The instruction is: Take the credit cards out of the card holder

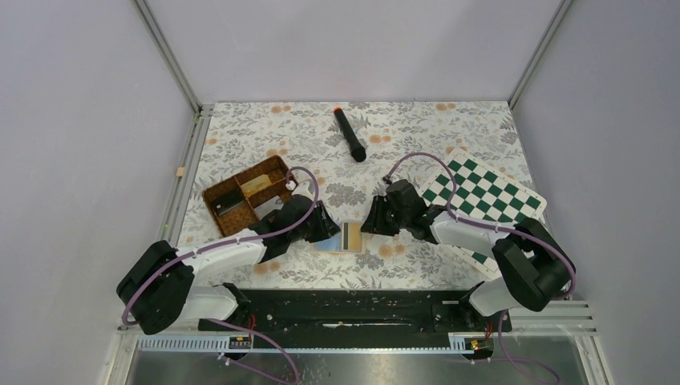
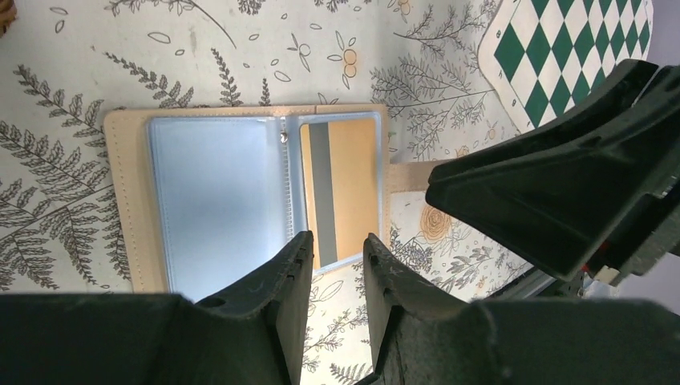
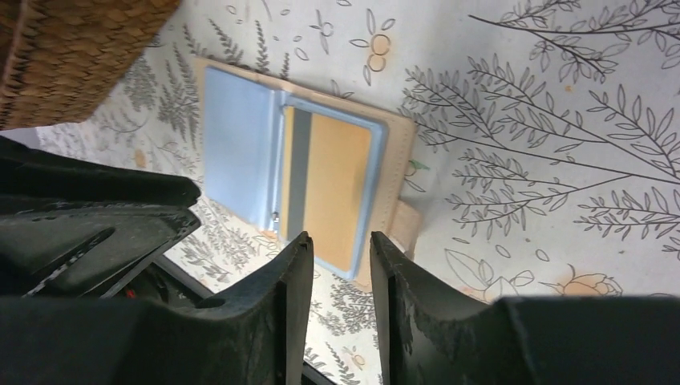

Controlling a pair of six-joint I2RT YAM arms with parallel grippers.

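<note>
The card holder [image 1: 351,236] lies opened flat on the table. In the left wrist view its light blue half [image 2: 216,196] is on the left, and a gold card [image 2: 357,180] with a dark grey stripe fills the other half's pocket. My left gripper hovers over the holder's near side, its fingers a little apart with nothing between them. At the holder's right edge is my right gripper, also partly open and empty. A tan tab [image 3: 405,224] sticks out from that edge.
A brown woven basket [image 1: 232,183] with compartments stands left of the holder, several flat cards inside. A black microphone [image 1: 350,135] lies at the back. To the right is a green-and-white checkered board [image 1: 489,191]. Both arms are close together over the holder.
</note>
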